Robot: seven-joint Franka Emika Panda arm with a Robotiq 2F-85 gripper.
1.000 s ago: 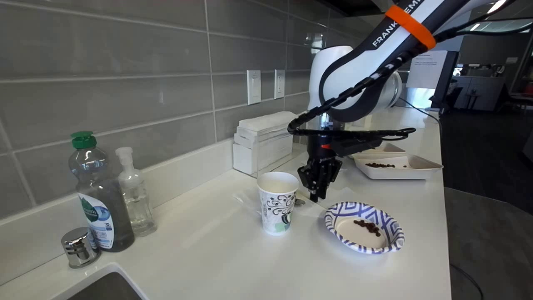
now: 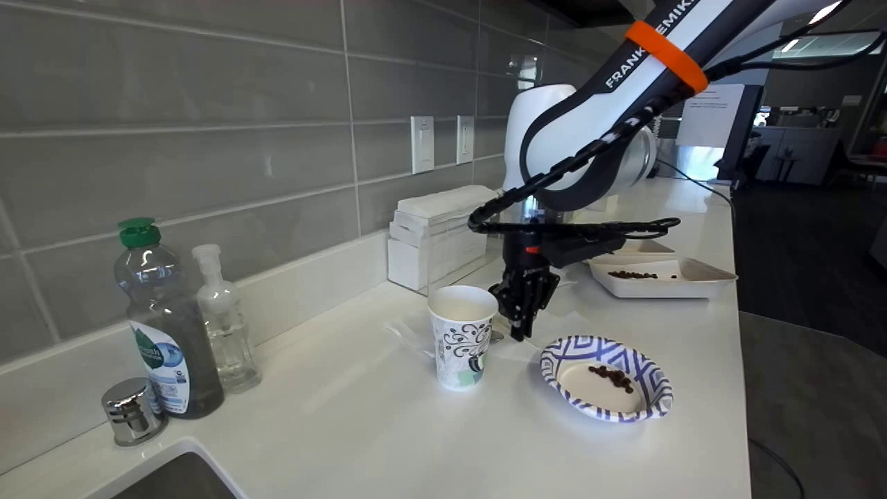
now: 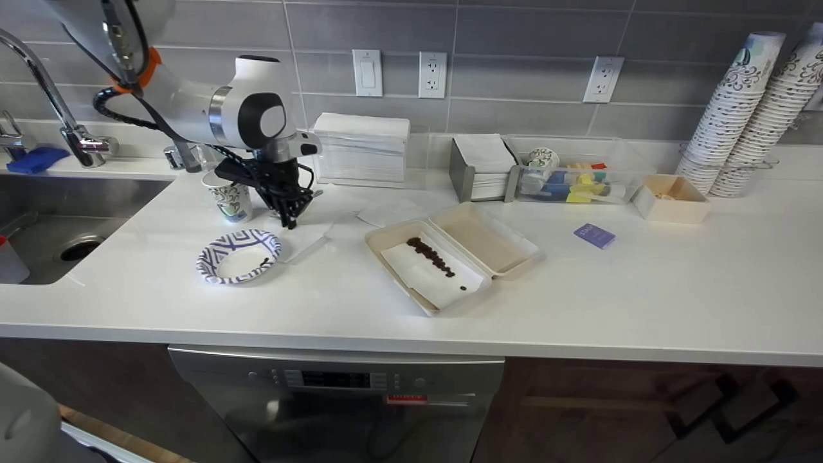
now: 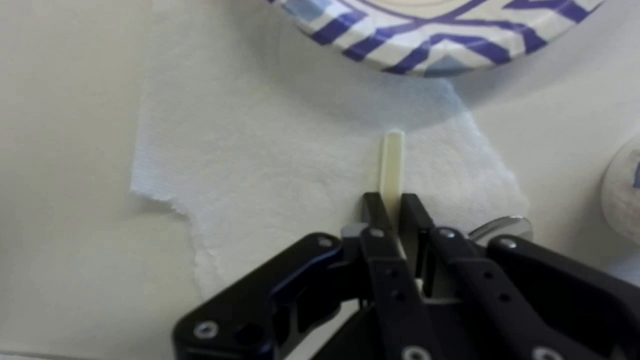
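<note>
My gripper is shut on a thin pale stick (image 4: 393,161), whose rounded end sticks out past the fingertips in the wrist view. The rest of the stick is hidden by the fingers. Below lies a white paper napkin (image 4: 264,162). Beside the right finger, part of a shiny metal spoon-like piece (image 4: 507,228) shows on the napkin. In exterior view 1 the gripper (image 2: 522,331) is low over the counter, between the patterned paper cup (image 2: 462,341) and the blue-and-white paper bowl (image 2: 574,399). Several dark beans (image 2: 612,378) lie in that bowl.
An open takeout box (image 3: 409,289) holding more dark beans stands right of the bowl. The napkin stack (image 3: 362,146) is behind the arm, with a soap bottle (image 2: 170,333) and the sink (image 3: 46,266) to the left. The front-right counter is clear.
In exterior view 1 the arm and gripper have shifted slightly left, towards the cup, and the gripper sits a little lower. Cup and bowl have stayed in place.
</note>
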